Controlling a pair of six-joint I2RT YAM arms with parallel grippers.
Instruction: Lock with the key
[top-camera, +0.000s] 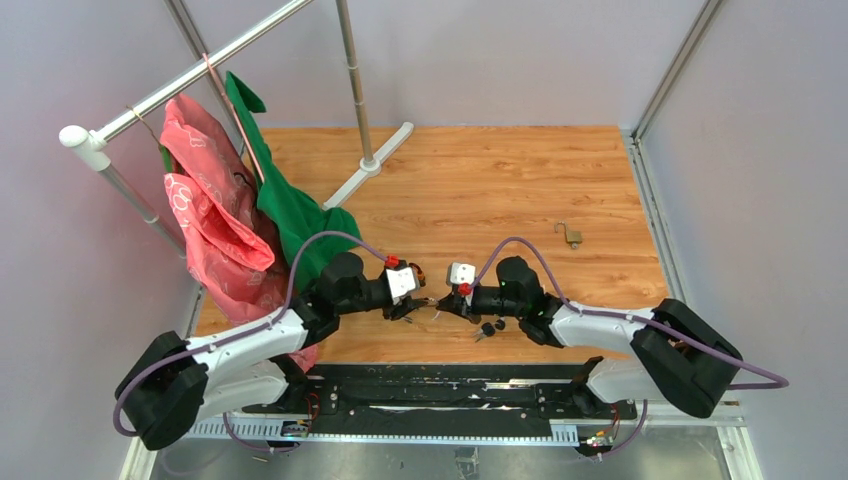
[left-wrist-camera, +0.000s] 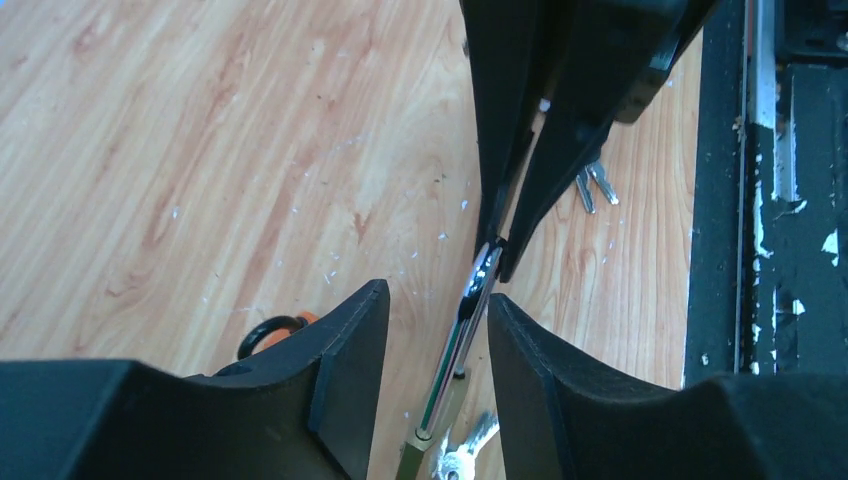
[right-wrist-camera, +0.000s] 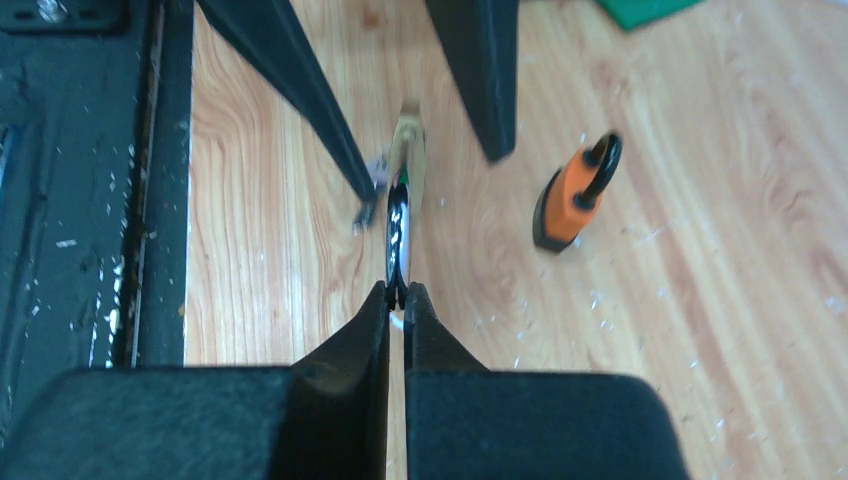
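Note:
A brass padlock (right-wrist-camera: 410, 145) hangs by its shiny shackle (right-wrist-camera: 398, 235), and my right gripper is shut on the end of that shackle. Around the shackle my left gripper stands part open, its two fingers (left-wrist-camera: 345, 370) on either side and apart from it. A silver key (left-wrist-camera: 465, 455) shows beside the padlock's brass body (left-wrist-camera: 411, 458); whether it sits in the keyhole cannot be told. From above, the left gripper (top-camera: 428, 301) and right gripper (top-camera: 441, 303) meet nearly tip to tip, largely hiding the padlock.
An orange-and-black padlock (right-wrist-camera: 572, 200) stands on the table close behind the grippers. Loose keys (top-camera: 487, 329) lie in front of the right arm. Another brass padlock (top-camera: 573, 238) is at the right. A rack with red and green cloth (top-camera: 290, 225) fills the left. The table's back is clear.

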